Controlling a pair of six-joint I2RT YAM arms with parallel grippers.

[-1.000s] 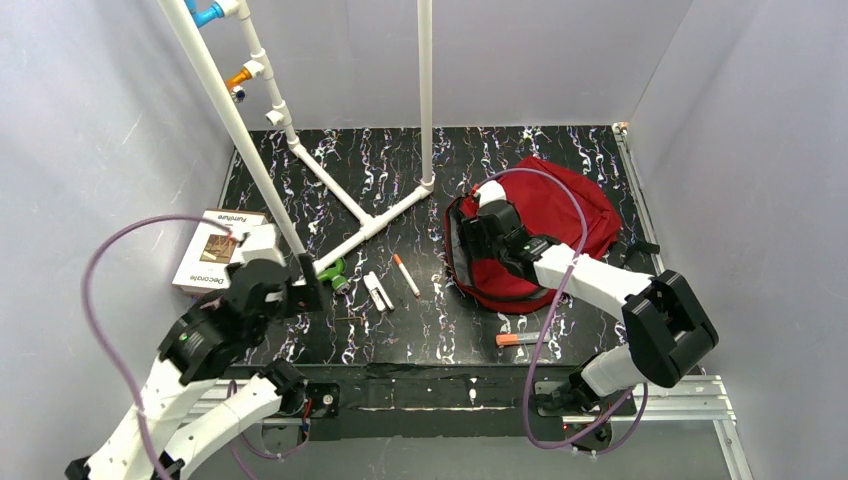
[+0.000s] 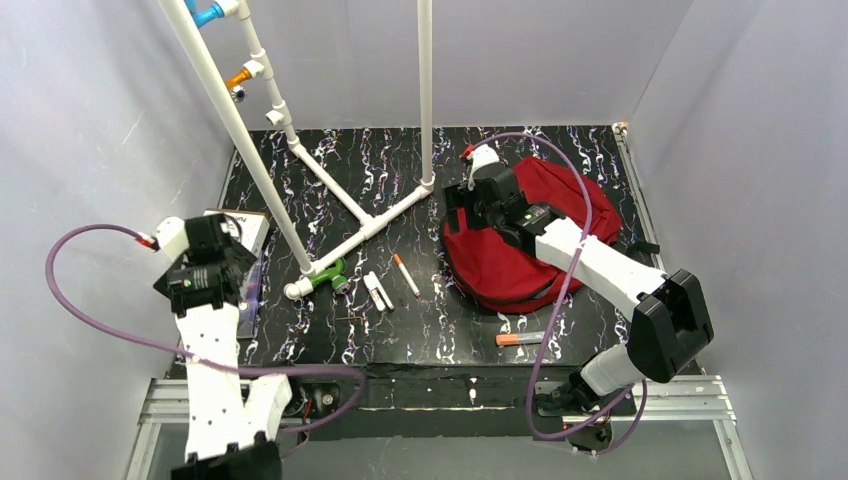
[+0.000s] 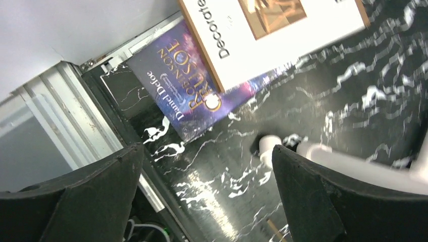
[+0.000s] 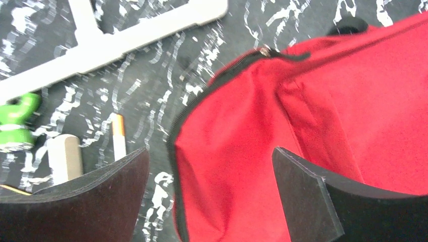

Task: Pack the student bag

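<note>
A red bag [image 2: 520, 270] with a dark zipper lies on the right of the marble table, under my open right gripper. Books are stacked at the far left: a purple book [image 3: 181, 85] under a white box or book [image 3: 232, 45] marked "Decorate". My left gripper hangs open above the near end of this stack, nothing between its fingers. Between the frame and bag lie two white marker-like items [image 2: 378, 292] and a thin orange-and-white marker [image 2: 405, 272]. An orange-and-grey marker [image 2: 518, 339] lies at the front right.
A white pipe frame [image 2: 365, 230] stands on the table, with uprights beside the books and a green fitting [image 2: 330, 272] at its front. Walls enclose the sides and back. Bare table shows in the middle front.
My left arm has swung leftward to over the book stack. My right gripper has moved up and slightly toward the back over the bag, whose grey lining no longer shows at the left edge.
</note>
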